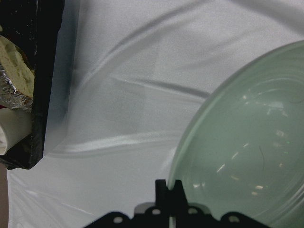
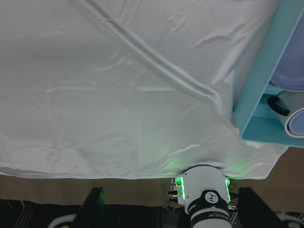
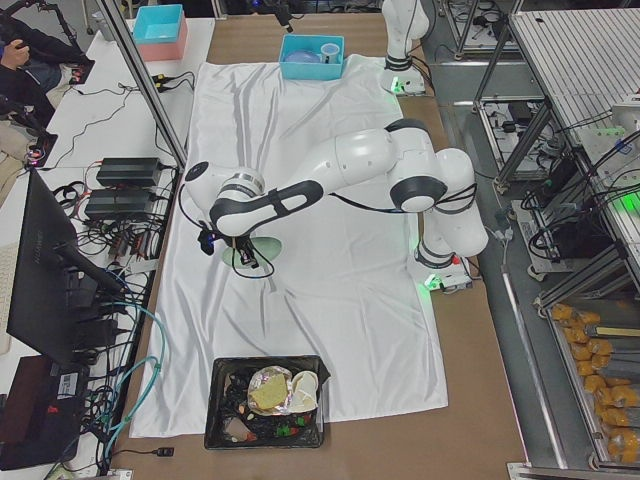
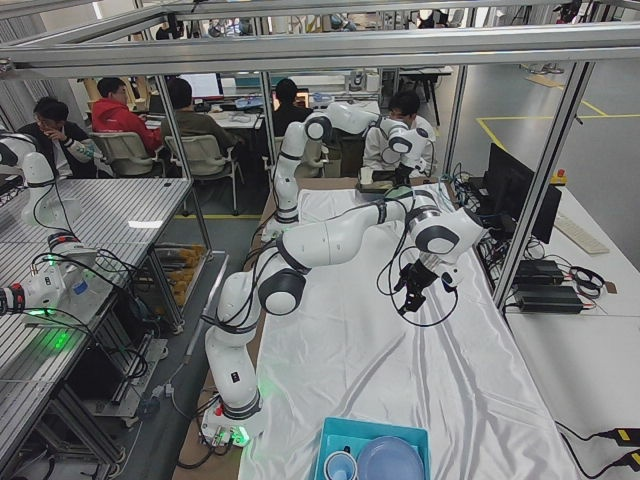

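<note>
A pale green plate (image 1: 247,142) is held up above the white cloth (image 3: 300,300), partly under an arm in the camera left view. My left gripper is at the plate's near-left rim, fingertips close together on it; it looks shut on that rim. The black tray (image 3: 215,400) holds foil-wrapped food, bread-like, and a white cup (image 1: 14,130). My right gripper shows as two dark fingers spread wide apart at the bottom of its wrist view, open with nothing between them.
A blue bin (image 2: 259,66) with a purple plate (image 2: 289,61) and a mug (image 2: 289,114) stands at the far end of the table. Much of the cloth between bin and tray is clear.
</note>
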